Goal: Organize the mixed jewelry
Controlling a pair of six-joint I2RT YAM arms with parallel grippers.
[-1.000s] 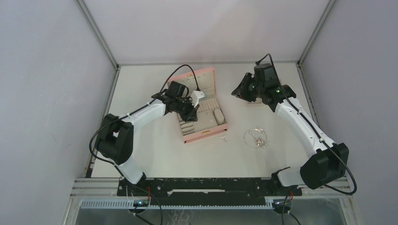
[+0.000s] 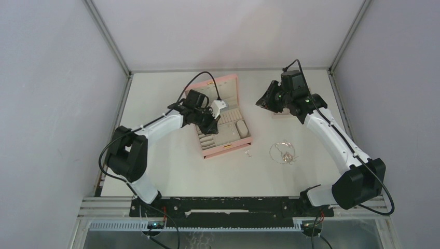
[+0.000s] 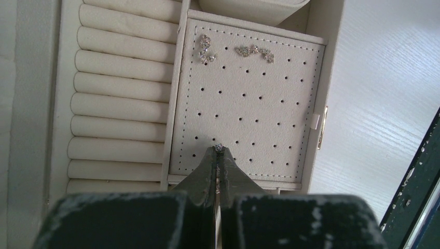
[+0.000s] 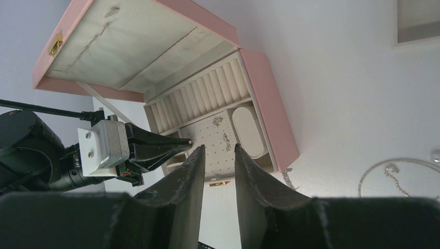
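The pink jewelry box (image 2: pixel 228 149) stands with its lid raised, showing ring rolls (image 3: pixel 122 88) and a perforated earring board (image 3: pixel 249 119). Two sparkling earrings, one curved (image 3: pixel 205 49) and one wider (image 3: pixel 255 51), sit along one end of that board. My left gripper is over the board's opposite end, shut on a small stone earring (image 3: pixel 218 147) at its fingertips. Whether its post is in a hole cannot be seen. My right gripper hangs to the right of the box, part open and empty.
On the table lie a tangle of necklaces (image 2: pixel 284 154) at right and a small piece of jewelry (image 4: pixel 288 179) beside the box's front corner. A pale tray (image 4: pixel 417 26) is partly under the right arm in the top view. The front of the table is clear.
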